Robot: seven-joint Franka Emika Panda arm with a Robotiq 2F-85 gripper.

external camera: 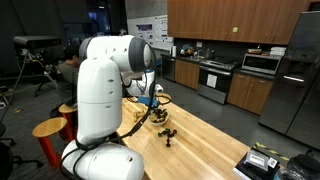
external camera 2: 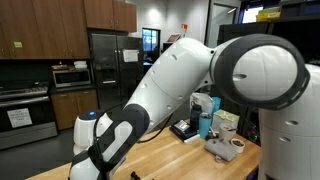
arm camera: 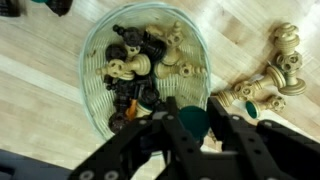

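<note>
In the wrist view my gripper is shut on a chess piece [arm camera: 194, 122] whose round green base faces the camera. The rest of that piece is hidden. Beyond the fingers is a round woven basket [arm camera: 88, 75] holding several light [arm camera: 118, 69] and dark [arm camera: 138, 65] chess pieces. The held piece appears over the basket's lower right rim. Several light pieces [arm camera: 287, 62] lie on the table to the basket's right. Exterior view 1 shows the basket [external camera: 158, 119] below and close to the gripper; the grip is too small to make out there.
Dark chess pieces [external camera: 168, 135] stand on the table near the basket. Red stools [external camera: 49, 127] line the table's left side. Bare wood [external camera: 205, 150] stretches to the right, up to a black device [external camera: 258, 163]. Cups and other items [external camera 2: 207, 125] stand farther along the table.
</note>
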